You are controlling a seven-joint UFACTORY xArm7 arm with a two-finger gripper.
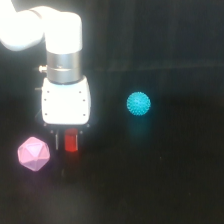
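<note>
The white arm comes down from the upper left, and its gripper (68,146) points downward at the left of the view. A small red block (71,141) shows right under the gripper's white body, between or just behind the thin, dark fingers. Whether the fingers touch the block cannot be made out against the dark surface. To the lower left of the gripper, and apart from it, lies a pink many-faced ball (33,153). A turquoise knobbly ball (138,103) sits farther right, well clear of the arm.
The dark tabletop (150,180) is bare across the front and the right side. The pink ball is the second-closest object to the gripper, a short way to its left.
</note>
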